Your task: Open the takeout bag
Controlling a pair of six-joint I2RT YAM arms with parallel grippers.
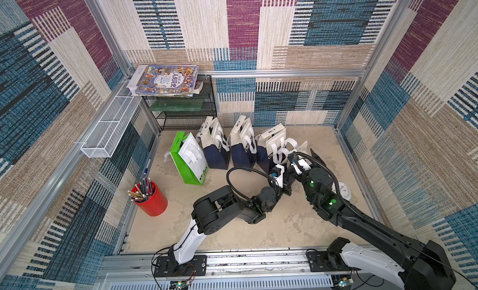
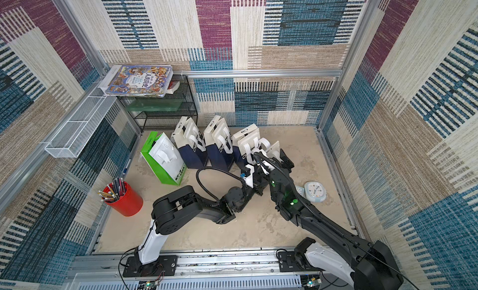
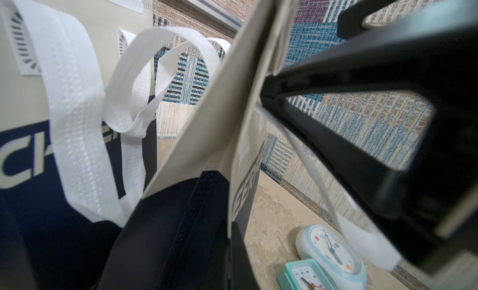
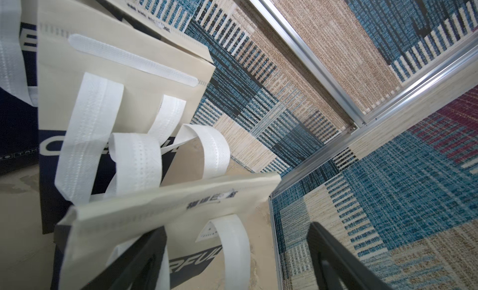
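The takeout bag at the right end of the row, cream over navy, shows its cream top panel (image 4: 164, 207) in the right wrist view. The left wrist view faces its folded navy side (image 3: 169, 240), with the cream top edges pinched close together. Low in that view my left gripper is shut against the bag's side edge; whether thin paper lies between its tips is unclear. My right gripper stands open with nothing gripped. One of its fingers (image 4: 144, 260) overlaps the bag's panel, the other is clear to the right. White handles (image 4: 236, 250) hang from the bag.
Navy-and-cream bags (image 1: 216, 145) and a green-and-white bag (image 1: 191, 158) stand to the left. Behind two clocks (image 2: 314, 191), the right wall is close. A red pencil cup (image 1: 151, 200) sits front left. The front middle of the table is partly clear.
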